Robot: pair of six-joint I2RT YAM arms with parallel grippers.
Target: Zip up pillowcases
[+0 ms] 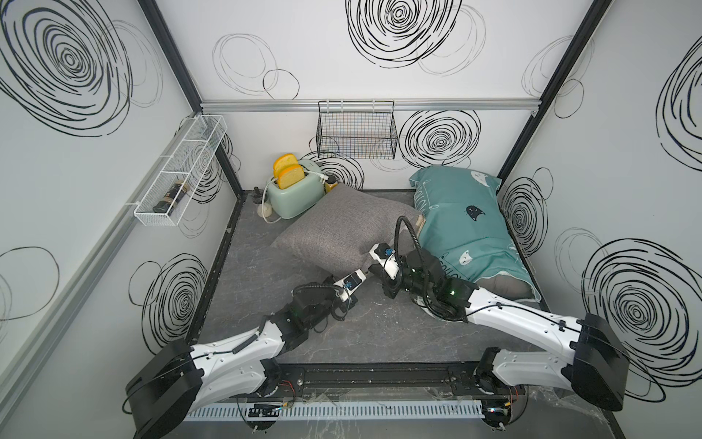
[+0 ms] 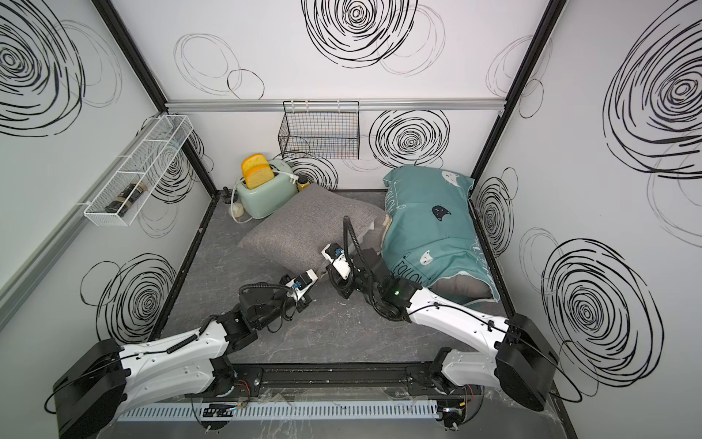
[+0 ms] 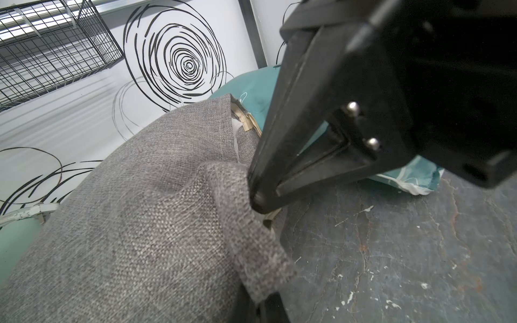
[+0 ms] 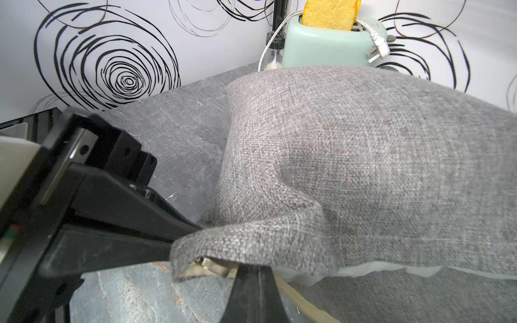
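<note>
A grey woven pillow (image 1: pixel 343 226) lies mid-table, its cream zipper (image 4: pixel 301 298) along the open edge, with white filling showing. My left gripper is shut at the near corner, under a folded flap of fabric; whether cloth is between its fingers is hidden. My right gripper is shut beside it at the same corner, just to the right of the metal zipper pull (image 4: pixel 210 266) under the flap; I see nothing clearly between its fingers. A teal pillowcase (image 1: pixel 460 219) with cat prints, grey inside at its near end, lies along the right side.
A mint toaster (image 1: pixel 292 197) with yellow slices and a cord stands behind the grey pillow. Wire baskets (image 1: pixel 357 131) hang on the back and left walls. Bare table (image 1: pixel 241 285) shows at left and front.
</note>
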